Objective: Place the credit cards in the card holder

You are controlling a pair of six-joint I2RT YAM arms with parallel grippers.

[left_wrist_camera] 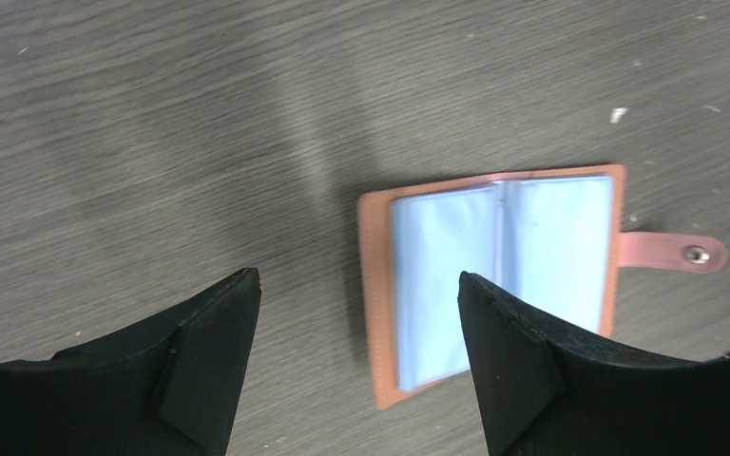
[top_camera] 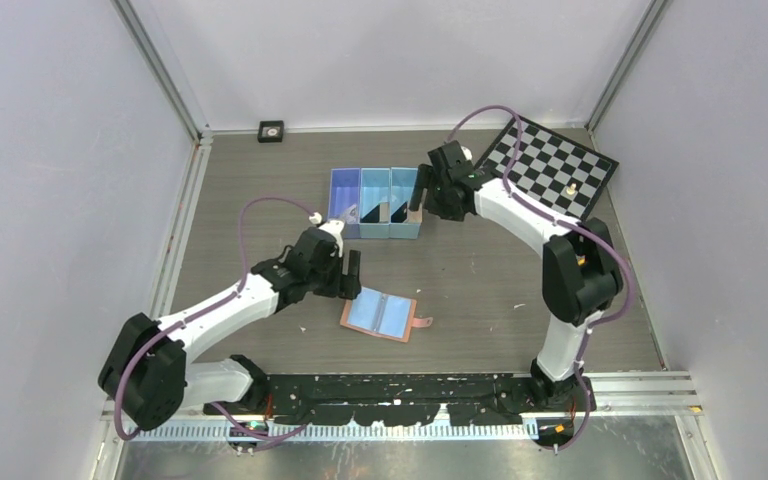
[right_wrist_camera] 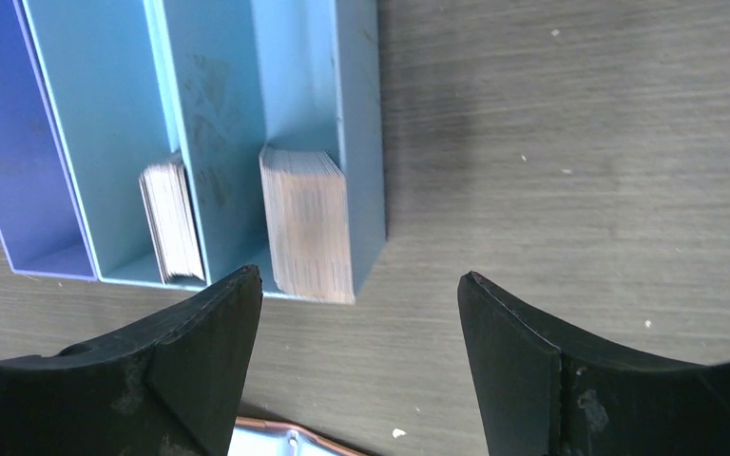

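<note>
The open card holder [top_camera: 390, 316], pink-brown with pale blue pages and a snap strap, lies flat near the front centre; in the left wrist view it [left_wrist_camera: 442, 285] is right of centre. My left gripper [top_camera: 350, 275] hovers over its left end, open and empty. Three plastic compartments [top_camera: 345, 185], one violet and two light blue, hold card stacks. In the right wrist view a stack [right_wrist_camera: 306, 228] stands in the rightmost compartment, another [right_wrist_camera: 171, 220] in the middle one. My right gripper [top_camera: 420, 187] is open above the rightmost compartment, fingers empty.
A chessboard [top_camera: 520, 165] with a small piece on it lies at the back right, close to my right arm. A small black square object [top_camera: 271, 131] sits at the back left. The right arm largely hides a yellow-blue toy. Bare table surrounds the holder.
</note>
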